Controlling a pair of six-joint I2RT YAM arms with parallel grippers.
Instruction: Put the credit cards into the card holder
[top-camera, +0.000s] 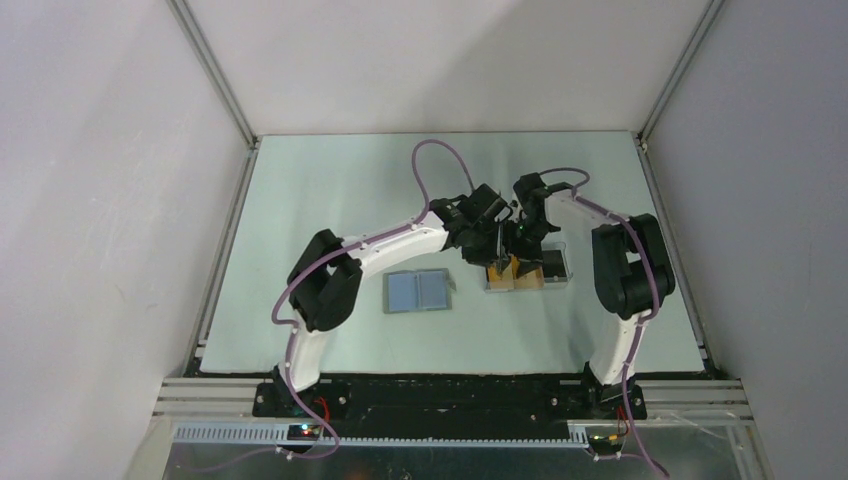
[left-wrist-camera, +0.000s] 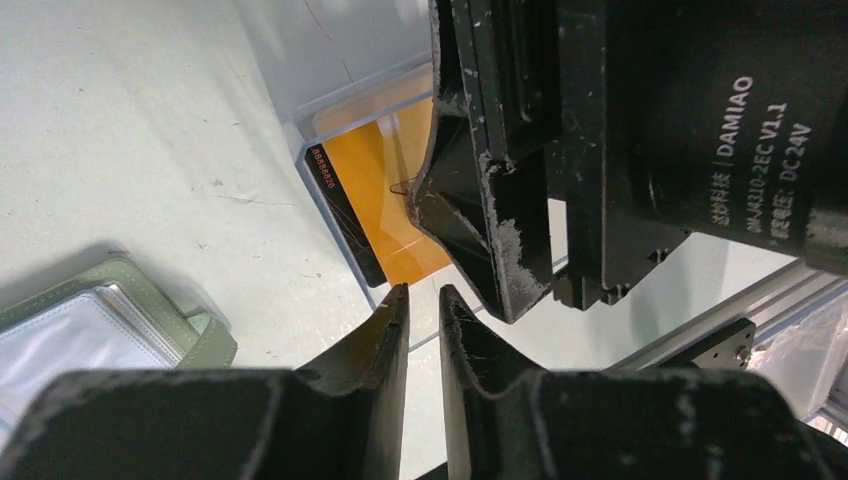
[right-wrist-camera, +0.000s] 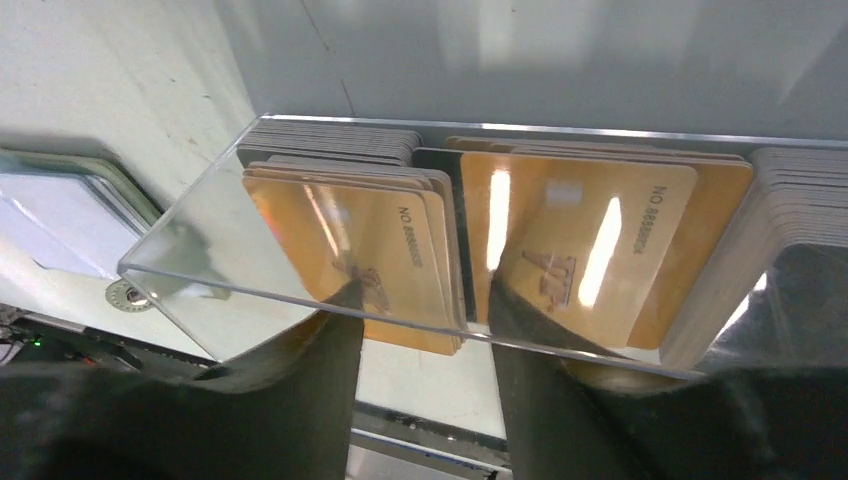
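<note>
Gold credit cards (right-wrist-camera: 345, 235) stand in the left part of a clear box (right-wrist-camera: 200, 255), with a second gold stack (right-wrist-camera: 585, 235) beside them. In the left wrist view a gold card (left-wrist-camera: 400, 240) leans near a black one (left-wrist-camera: 345, 220). The card holder (top-camera: 418, 290), grey-green with pale pockets, lies open on the table left of the box. My right gripper is part open at the box's front wall, between the two stacks; nothing shows held. My left gripper, its fingertips a little apart and empty, hovers at the box's left end.
The two grippers are very close together over the box; the right one (left-wrist-camera: 490, 180) looms large in the left wrist view. Black cards (top-camera: 554, 264) fill the box's right part. The table (top-camera: 320, 200) is clear behind and in front of the holder.
</note>
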